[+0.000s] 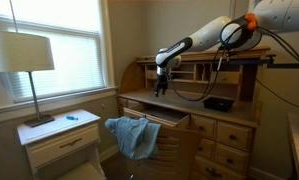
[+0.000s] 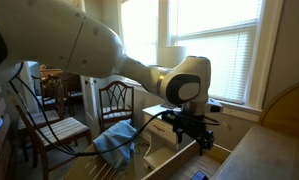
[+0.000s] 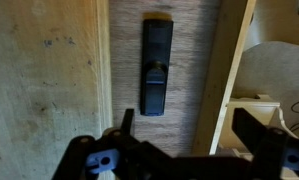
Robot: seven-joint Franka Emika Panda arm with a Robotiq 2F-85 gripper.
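A long black object point(image 3: 155, 68), perhaps a stapler, lies inside an open drawer with a grey wood-grain bottom point(image 3: 194, 45). In the wrist view it runs up and down between the desk edge point(image 3: 74, 80) and the drawer's pale front board point(image 3: 225, 70). My gripper is open, its two dark fingers spread wide near the bottom of that view, with nothing between them. From outside, the gripper point(image 1: 161, 89) hangs over the desk near the pulled-out drawer point(image 1: 167, 116). The other exterior view shows the gripper point(image 2: 202, 137) from behind, above the drawer area.
A chair with a blue cloth point(image 1: 134, 137) over it stands in front of the drawer. A black tray point(image 1: 219, 104) sits on the desktop to the right. To the left are a white side table point(image 1: 59, 128) and a lamp point(image 1: 24, 52).
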